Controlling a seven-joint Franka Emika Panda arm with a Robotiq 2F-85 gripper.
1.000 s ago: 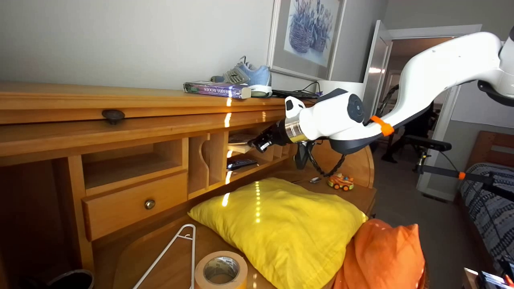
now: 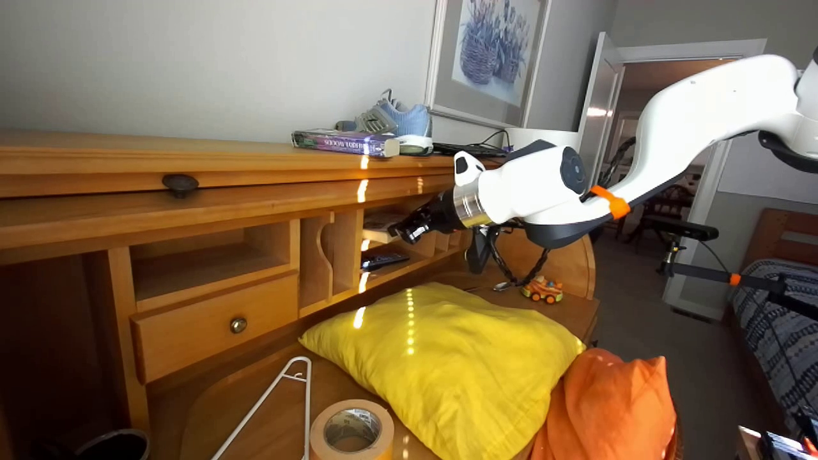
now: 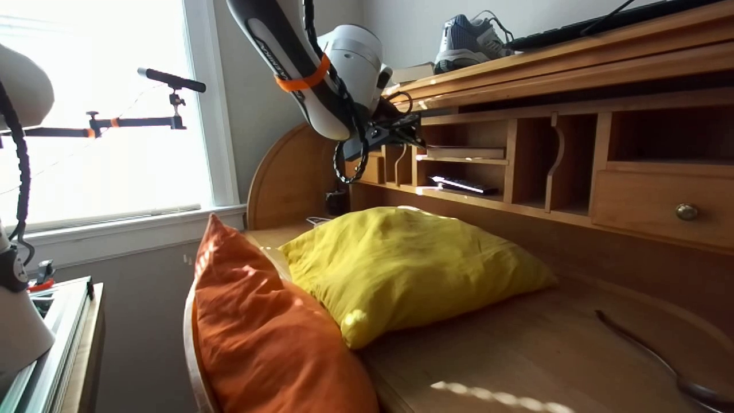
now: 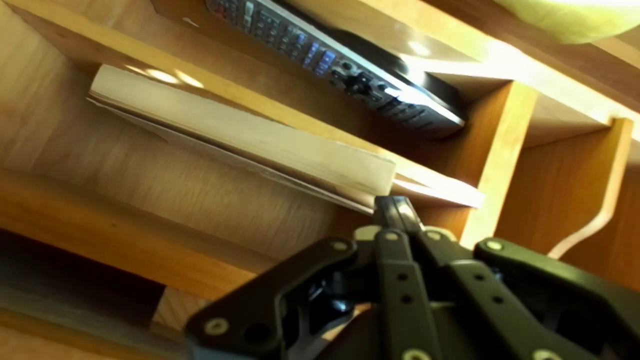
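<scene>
In the wrist view my gripper is shut, and nothing shows between its fingers. Its tips stand at the near end of a pale book (image 4: pixel 240 135), which lies flat on a small shelf of the desk hutch; whether they touch it I cannot tell. Below that shelf, a black and grey remote (image 4: pixel 360 81) rests in its own slot. From the side, my gripper (image 2: pixel 406 231) reaches into the mouth of the cubby, and the remote (image 2: pixel 383 260) shows beneath it. The book (image 3: pixel 466 152) is also visible in the second exterior view.
A large yellow pillow (image 2: pixel 452 352) covers the desktop below the arm, with an orange pillow (image 2: pixel 613 406) to its right. Tape (image 2: pixel 352 430) and a white hanger (image 2: pixel 264 395) lie in front. On the hutch top are a shoe (image 2: pixel 410 122) and a purple book (image 2: pixel 345 142).
My gripper has shifted slightly left in exterior view 1. The pillows and the things on the desk look unmoved.
</scene>
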